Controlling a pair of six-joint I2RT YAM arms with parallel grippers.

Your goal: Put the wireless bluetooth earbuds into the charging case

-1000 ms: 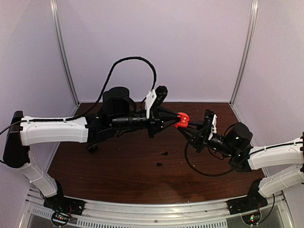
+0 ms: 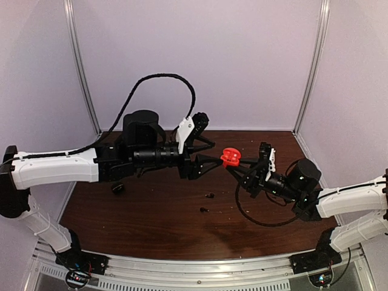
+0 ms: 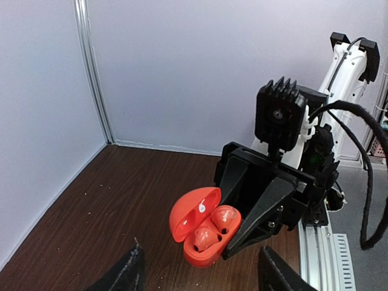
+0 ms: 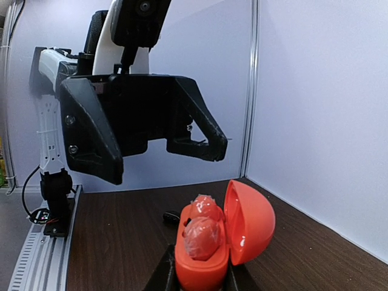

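Note:
A red charging case [image 2: 230, 157] is held up above the table with its lid hinged open. My right gripper [image 2: 237, 165] is shut on the case body. In the left wrist view, two glossy red seats [image 3: 207, 238] face my left gripper, with no dark piece in either. That left gripper [image 2: 216, 153] stands open just left of the case, apart from it and with nothing between its fingers. Two small dark pieces, which look like the earbuds, lie on the table: one [image 2: 210, 196] slightly behind the other [image 2: 204, 210].
A larger black object [image 2: 118, 188] rests on the left of the brown table [image 2: 151, 224]. Pale walls enclose the back and sides. The front half of the table is mostly clear.
My left gripper was almost closed at the case a second ago. Its fingers have spread and it has drawn back left. The right arm and the case have hardly moved.

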